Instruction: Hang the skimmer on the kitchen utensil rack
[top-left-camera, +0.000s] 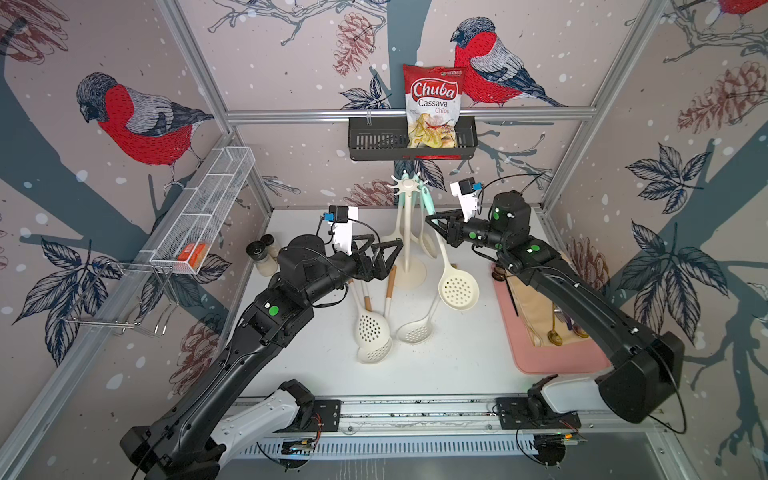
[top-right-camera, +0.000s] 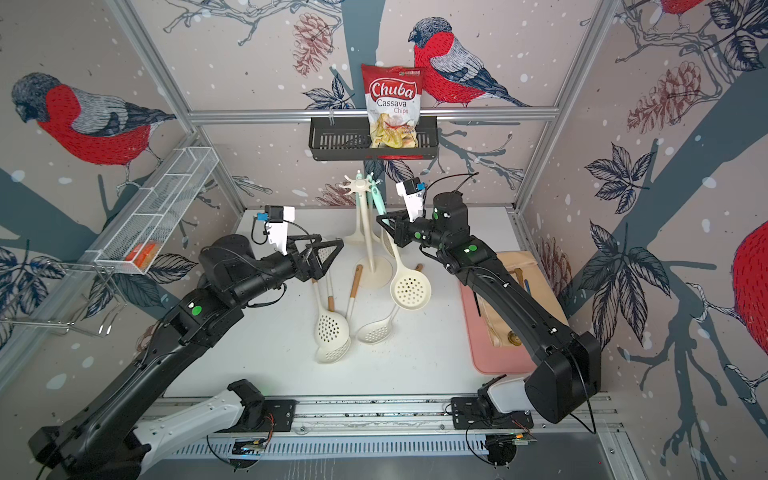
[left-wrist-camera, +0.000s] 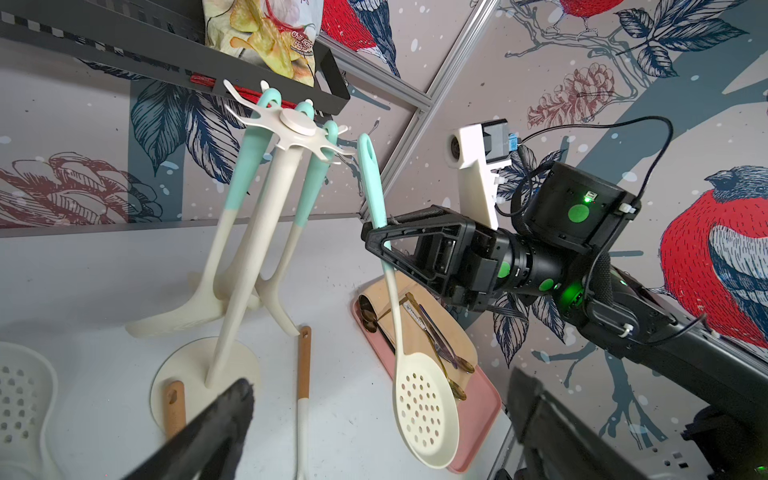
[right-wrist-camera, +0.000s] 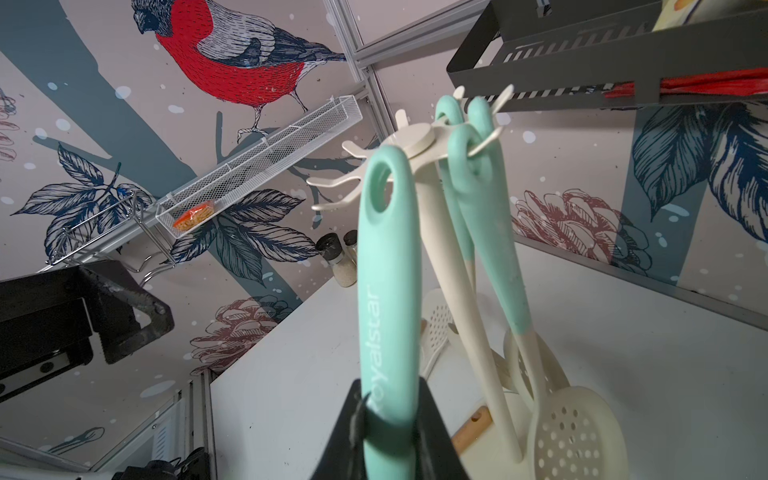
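Note:
The cream skimmer (top-left-camera: 458, 289), with a mint handle, hangs from my right gripper (top-left-camera: 432, 221), which is shut on that handle just to the right of the utensil rack (top-left-camera: 408, 185). In the right wrist view the loop at the handle's top (right-wrist-camera: 386, 160) stands upright in front of the rack's prongs, apart or overlapping, I cannot tell which. Several mint-handled utensils (left-wrist-camera: 254, 152) hang on the rack's rear prongs. My left gripper (top-left-camera: 384, 256) is open and empty, left of the rack's post, facing it.
Loose skimmers lie on the table. A pink tray (top-left-camera: 528, 360) with utensils is at the right. A black shelf (top-left-camera: 376, 153) with chips hangs above the rack; a wire shelf (top-left-camera: 200, 208) is on the left wall.

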